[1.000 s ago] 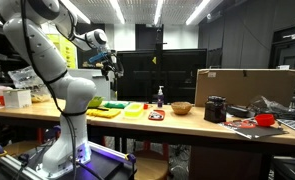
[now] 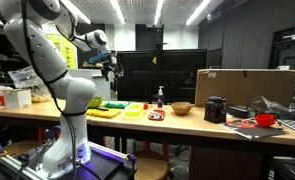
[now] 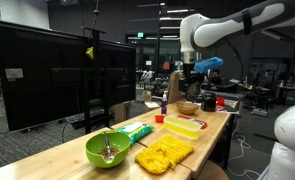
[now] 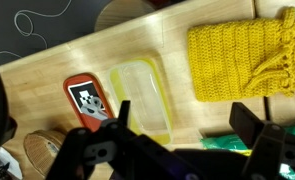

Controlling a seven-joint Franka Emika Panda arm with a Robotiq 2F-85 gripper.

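My gripper is open, high above the table, with only air between its fingers. Below it in the wrist view, a clear-and-yellow rectangular container [image 4: 142, 92] lies at centre left and a yellow knitted cloth [image 4: 227, 62] at the right. A red tray [image 4: 88, 97] with a black-and-white item in it sits left of the container. Part of a green packet [image 4: 225, 143] shows at the lower right. In exterior view 2 a green bowl [image 3: 99, 154] holding a metallic utensil stands at the near end of the table.
A brown woven bowl [image 2: 178, 109], a soap bottle [image 2: 160, 98] and a black appliance [image 2: 215, 110] stand farther along the table. A big cardboard box [image 2: 243, 88] rises behind them. Bare wood [image 3: 47, 164] shows left of the green bowl.
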